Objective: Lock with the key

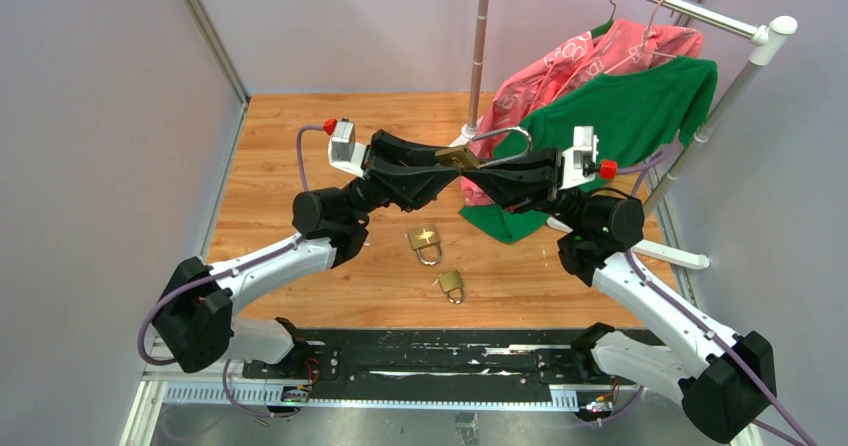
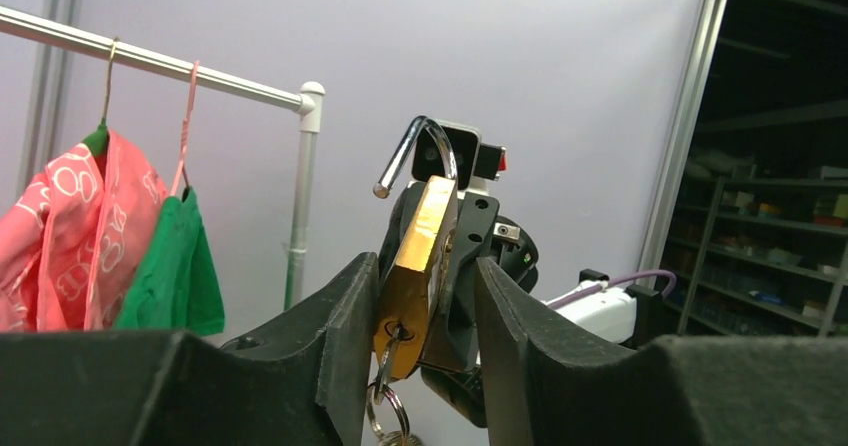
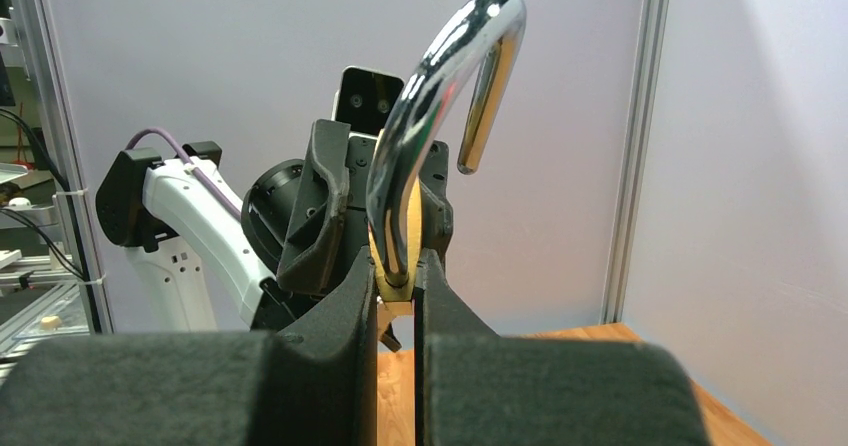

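Note:
A brass padlock (image 1: 459, 157) with its long shackle (image 3: 440, 76) raised open is held in the air between both arms. My right gripper is shut on its body. In the left wrist view, a key (image 2: 390, 356) is in the keyhole at the lock's end, with a ring and more keys (image 2: 395, 406) hanging below. My left gripper has its fingers part open on either side of that end and key; whether they touch is hard to tell.
Two more padlocks (image 1: 424, 237) (image 1: 451, 285) lie on the wooden table (image 1: 270, 186) below. A clothes rack (image 1: 735, 28) with pink and green garments stands at the back right.

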